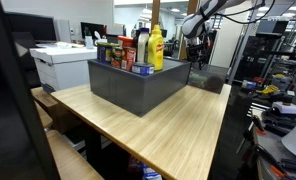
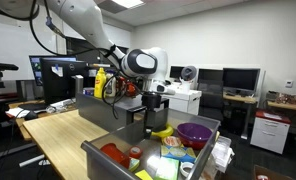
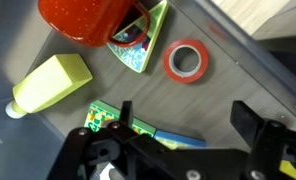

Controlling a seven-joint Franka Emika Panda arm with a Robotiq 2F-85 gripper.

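My gripper stands open above the inside of a grey bin (image 2: 108, 160), with nothing between its fingers. Below it in the wrist view, a red ring-shaped roll (image 3: 186, 61) lies on the bin floor near the wall. A red mug (image 3: 83, 14) is up at the left, partly cut off by the frame. To the left lies a yellow block-like item (image 3: 54, 82) with a pale end. A green and blue patterned box (image 3: 110, 116) is partly hidden behind the left finger.
Also in the bin are a purple bowl (image 2: 195, 134) and several smaller items. Along the table's far side, a grey box holds several cans and bottles, including a yellow bottle (image 1: 156, 49). Much of the wooden table (image 1: 173, 135) is clear.
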